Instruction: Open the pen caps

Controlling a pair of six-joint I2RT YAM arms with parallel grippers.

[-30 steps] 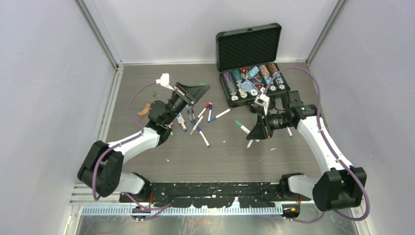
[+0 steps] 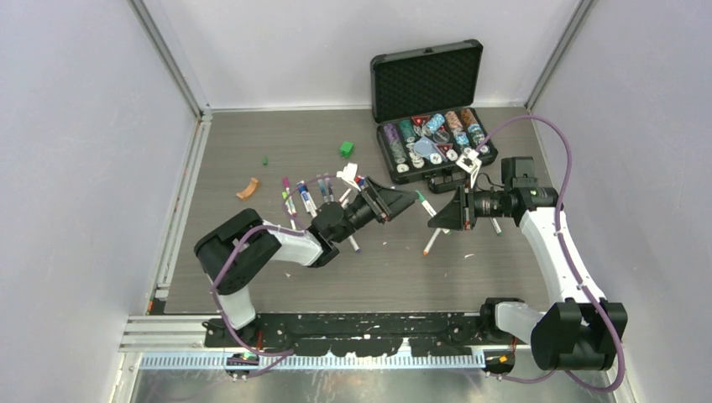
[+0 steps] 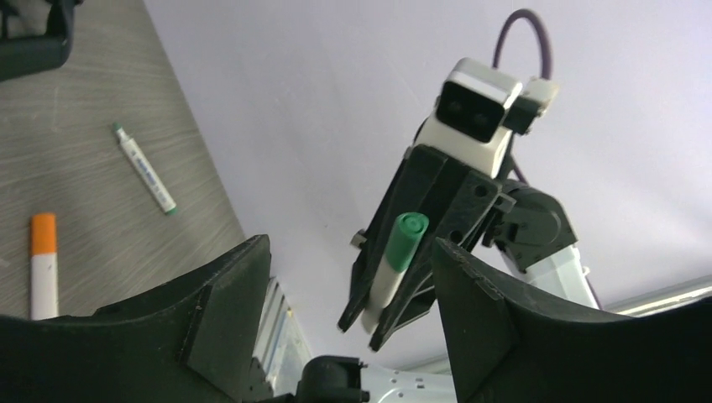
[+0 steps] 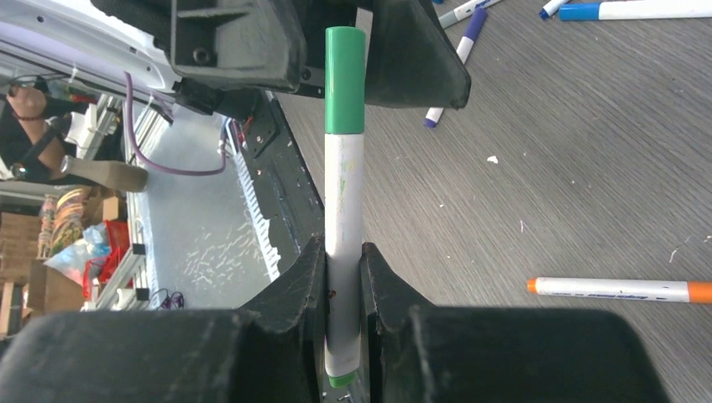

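Observation:
My right gripper (image 2: pixel 439 222) is shut on a white marker (image 4: pixel 343 201) with a green cap (image 4: pixel 345 80); the right wrist view shows it upright between the fingers, cap end free. Close by on the left is my left gripper (image 2: pixel 410 200), its fingers apart and empty, pointing at the cap end. In the left wrist view the green cap (image 3: pixel 409 231) appears in the gap between the open left fingers, but farther off. The fingertips do not touch the cap.
An orange-capped marker (image 4: pixel 617 290) lies on the table below the right gripper. Several other markers (image 2: pixel 307 199) lie at the left, partly under the left arm. An open case of chips (image 2: pixel 437 143) stands at the back. The front table is mostly clear.
My left gripper has swung right from above the scattered markers to beside the green cap. The right gripper has shifted slightly right and up in the top view, still carrying its marker.

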